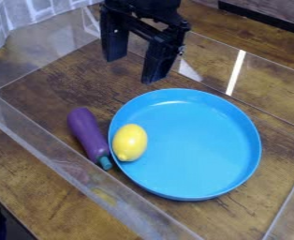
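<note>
A dark gripper [135, 58] hangs over the upper middle of the wooden surface, its two fingers spread apart with nothing seen between them. Below it, a blue plate [199, 150] holds a yellow lemon-like object [131, 142] at its left side. A purple eggplant [87, 134] with a green end lies just left of the plate, its green end close to the rim.
Clear plastic walls [37, 155] run along the left and front edges of the wooden surface [43, 80]. Bare wood lies at the upper left and at the right behind the plate.
</note>
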